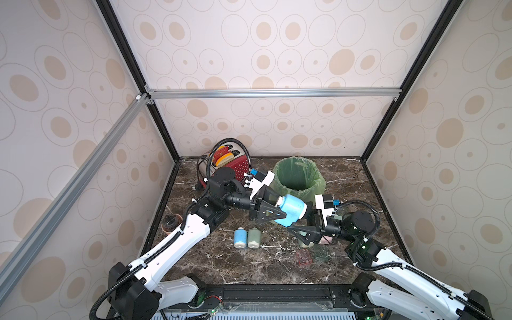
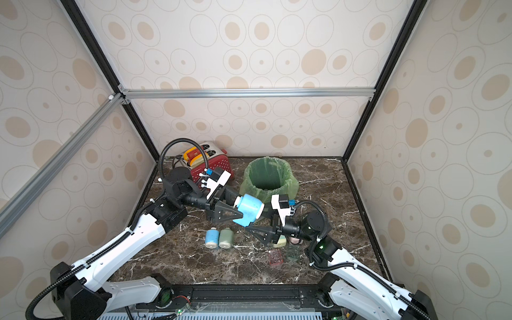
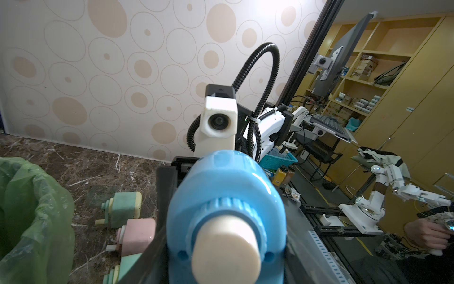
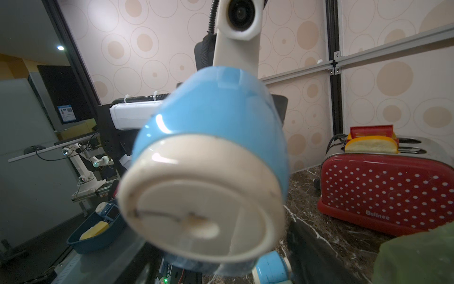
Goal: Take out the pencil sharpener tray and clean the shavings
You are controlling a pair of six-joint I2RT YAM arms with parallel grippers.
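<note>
A blue pencil sharpener (image 1: 291,209) with a white knob (image 3: 225,248) and a cream end piece (image 4: 201,198) is held in the air by my left gripper (image 1: 275,209), shut on it. My right gripper (image 1: 304,224) faces it from the right, its fingers part open around the cream end in the right wrist view; whether they touch it cannot be told. Below on the marble top stand another blue sharpener (image 2: 211,238) and an olive one (image 2: 226,239). The green-lined bin (image 2: 269,181) is just behind the held sharpener.
A red dotted toaster with toy slices is at the back left. More pastel sharpeners (image 3: 137,236) lie in front of the bin, below my right gripper, with small clear trays (image 2: 275,258) near the front. Bare marble is at the back right and front left.
</note>
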